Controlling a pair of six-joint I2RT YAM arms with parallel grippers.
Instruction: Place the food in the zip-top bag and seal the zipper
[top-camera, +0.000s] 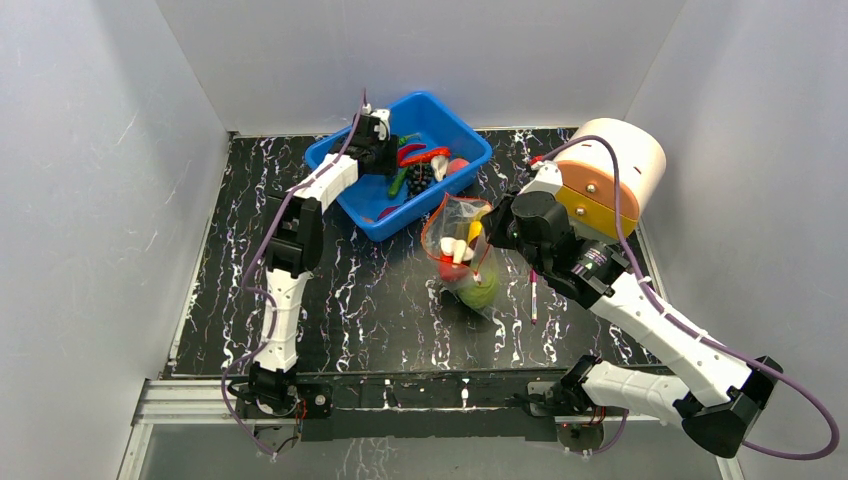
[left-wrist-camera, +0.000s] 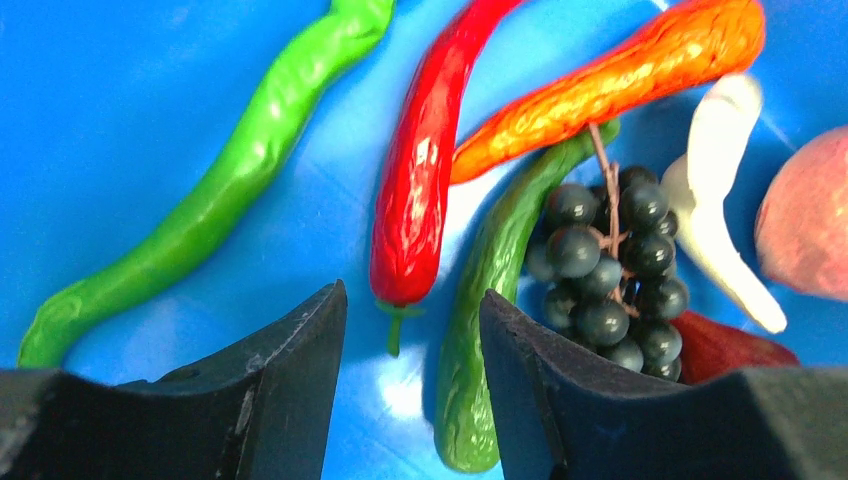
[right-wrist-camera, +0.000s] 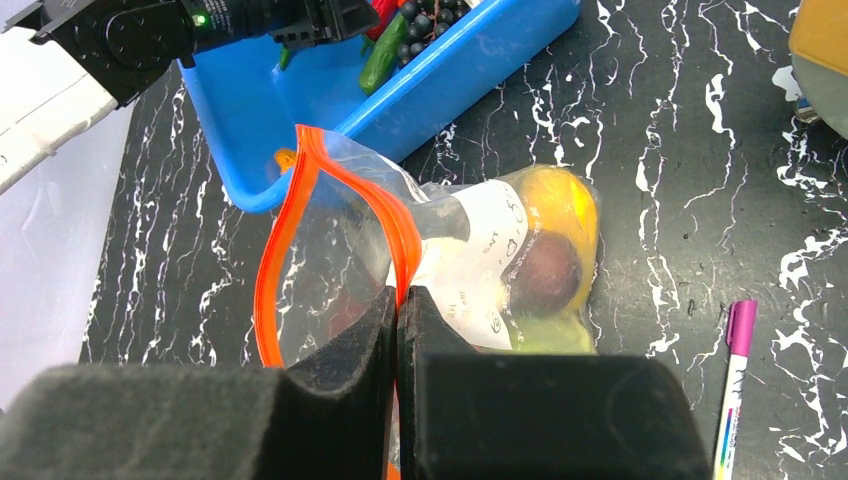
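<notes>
My left gripper is open inside the blue bin (top-camera: 450, 115), fingertips either side of a red pepper's stem. The red pepper (left-wrist-camera: 410, 210) lies among a green pepper, a cucumber, an orange pepper (left-wrist-camera: 640, 70), grapes (left-wrist-camera: 600, 250), a white mushroom (left-wrist-camera: 725, 210) and a peach (left-wrist-camera: 820, 210). My right gripper is shut on the orange-rimmed rim of the zip top bag (right-wrist-camera: 290, 230). The bag stands open on the table, holding yellow, white, red and green food.
A cream and yellow rounded box (top-camera: 610, 170) stands at the back right. A marker (right-wrist-camera: 734, 380) lies right of the bag. The table (top-camera: 340, 330) is clear at the front left. Walls enclose three sides.
</notes>
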